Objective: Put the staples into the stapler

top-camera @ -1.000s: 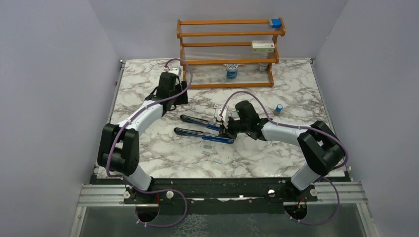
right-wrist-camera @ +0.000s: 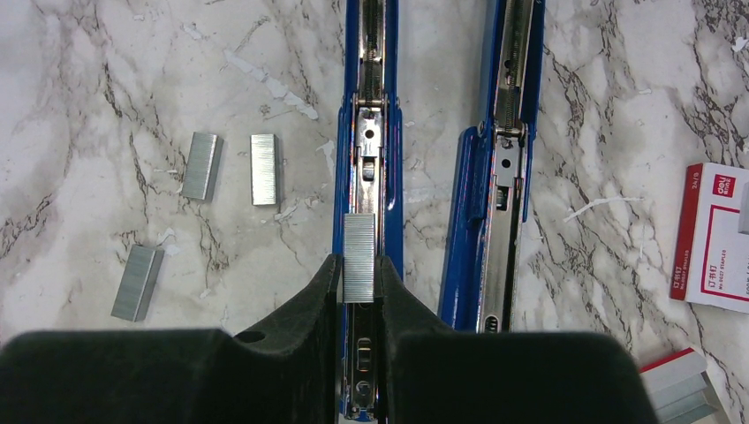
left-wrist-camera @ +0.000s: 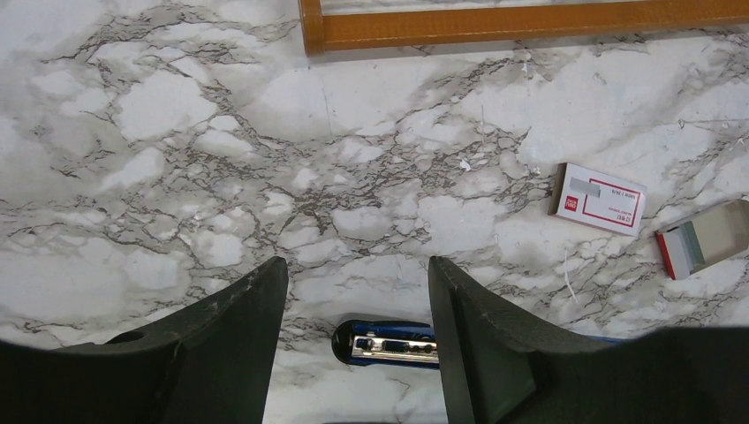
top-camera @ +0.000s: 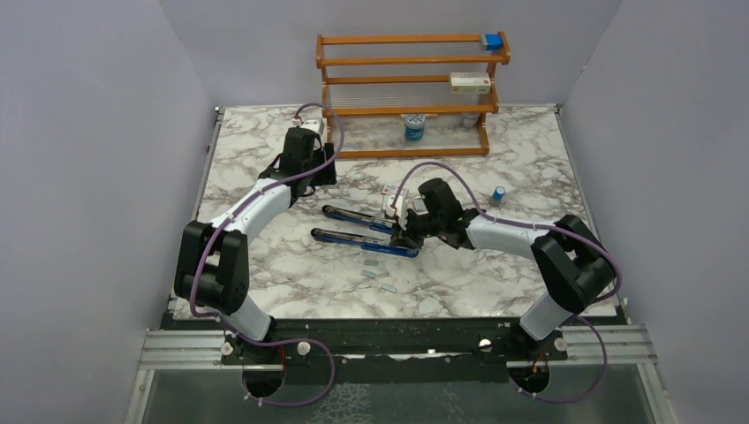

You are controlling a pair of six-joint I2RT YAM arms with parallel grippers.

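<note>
Two blue staplers lie opened out flat: the near stapler [top-camera: 344, 238] and the far stapler [top-camera: 353, 215]. In the right wrist view a strip of staples [right-wrist-camera: 359, 258] is pinched between the fingertips of my right gripper, which is shut on it. The strip lines up with the metal channel of the near stapler [right-wrist-camera: 368, 146]; whether it touches the channel I cannot tell. Beside it lies the far stapler [right-wrist-camera: 505, 168]. Over bare marble, behind the staplers, my left gripper stands with its fingers apart and nothing between them.
Three loose staple strips [right-wrist-camera: 203, 165] lie beside the near stapler. A staple box [left-wrist-camera: 601, 200] and an open box tray [left-wrist-camera: 707, 237] rest past the far stapler. A wooden rack [top-camera: 406, 110] stands at the back; a small blue item [top-camera: 497, 195] is at the right.
The right arm has shifted very slightly over the near stapler. Nothing else visibly differs; the left arm and the staplers look the same.
</note>
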